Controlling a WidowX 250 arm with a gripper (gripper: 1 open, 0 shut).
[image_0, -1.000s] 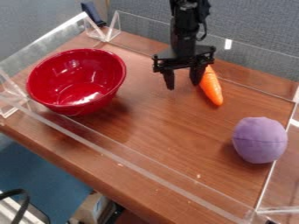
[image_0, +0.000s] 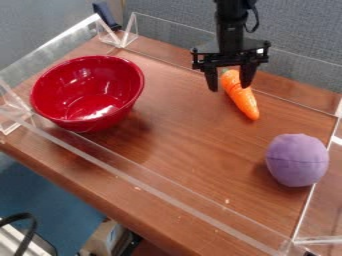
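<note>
My black gripper (image_0: 230, 72) hangs from the top of the view over an orange carrot (image_0: 241, 98), its open fingers straddling the carrot's upper end; whether they touch it is not clear. The carrot lies on the wooden table, pointing toward the front. A red bowl (image_0: 87, 92) stands at the left, and a purple ball (image_0: 297, 160) rests at the right.
Clear plastic walls border the wooden table (image_0: 174, 170), with a grey padded wall behind. The middle and front of the table are bare. A cable and small hardware sit off the table at the lower left.
My gripper has moved right, from beside the carrot to over its upper end. The carrot's tip has shifted slightly to the right; the bowl and ball look unmoved.
</note>
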